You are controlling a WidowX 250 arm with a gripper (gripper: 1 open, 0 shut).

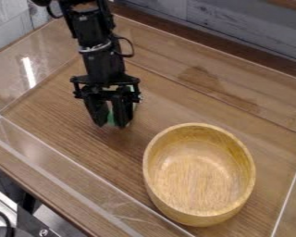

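Observation:
My black gripper (111,109) hangs over the left middle of the wooden table, low near its surface, shut on a small green object (118,118) that its fingers largely hide. A pale, empty oval bowl (199,174) stands at the lower right, apart from the gripper.
The wooden table (222,100) is otherwise clear across the middle, right and back. A panelled wall runs along the back. Dark cables and hardware show at the lower left, beyond the table's edge.

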